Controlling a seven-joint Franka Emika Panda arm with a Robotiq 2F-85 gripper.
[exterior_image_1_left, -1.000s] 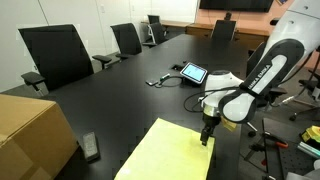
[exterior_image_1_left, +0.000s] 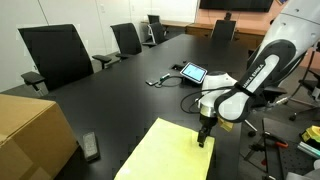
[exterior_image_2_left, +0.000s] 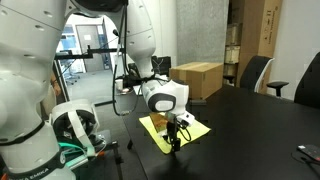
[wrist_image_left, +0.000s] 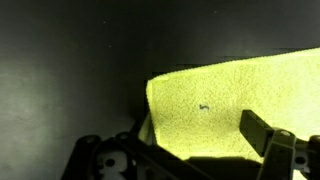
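A yellow towel (exterior_image_1_left: 158, 152) lies spread flat on the dark table. My gripper (exterior_image_1_left: 202, 142) is low over the towel's corner nearest the robot base, pointing down. In the wrist view the towel (wrist_image_left: 205, 105) fills the right half, its rounded corner between the fingers, with a small dark mark on it. The fingers of the gripper stand wide open, one finger by the towel's left edge and the other over the cloth. Whether the fingertips touch the fabric I cannot tell. Exterior view 2 shows the towel (exterior_image_2_left: 192, 133) partly hidden behind the arm.
A cardboard box (exterior_image_1_left: 38, 140) stands at the table's left end. Between it and the towel lies a dark remote-like object (exterior_image_1_left: 91, 147). A tablet (exterior_image_1_left: 193, 72) and small items sit farther back. Open table surrounds the towel's far side.
The arm has shifted slightly at the towel's corner over the last second. The towel lies as before.
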